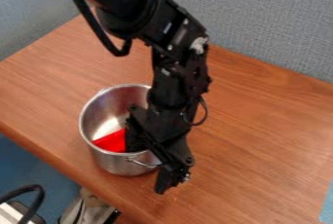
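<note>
A steel pot (101, 108) stands near the table's front left, with a red object (111, 142) lying inside it. The black arm reaches down from the top, its gripper (154, 150) at the pot's right side, covering much of that side. The fingertips are dark and overlap, so what lies between them is hard to see.
The wooden table (260, 140) is clear to the right and at the back left. A grey wall runs along the back. Black cables hang at the lower left, beyond the table's edge.
</note>
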